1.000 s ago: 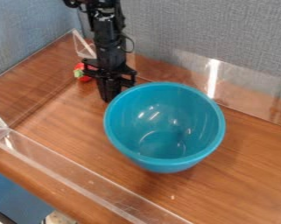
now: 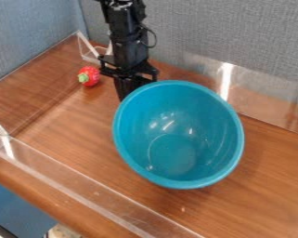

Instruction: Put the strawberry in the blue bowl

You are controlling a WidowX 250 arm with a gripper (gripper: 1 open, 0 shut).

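Observation:
The strawberry [image 2: 88, 76], red with a green top, lies on the table at the back left, just left of my gripper and apart from the bowl. The large blue bowl [image 2: 176, 164] fills the middle of the view and looks empty. Its opening faces the camera, and it seems tipped with the back rim raised. My black gripper [image 2: 134, 84] points down at the bowl's back left rim. The rim hides the fingertips, so whether they are open, or hold the rim, cannot be seen.
Clear plastic walls edge the wooden table [image 2: 52, 130] at the left front and along the back. Grey panels [image 2: 226, 33] stand behind. Bare wood lies left of the bowl and at the right front.
The bowl has shifted slightly right and tipped towards the camera, showing more of its inside. My gripper has moved right and a little up, uncovering the strawberry, which has stayed about where it was.

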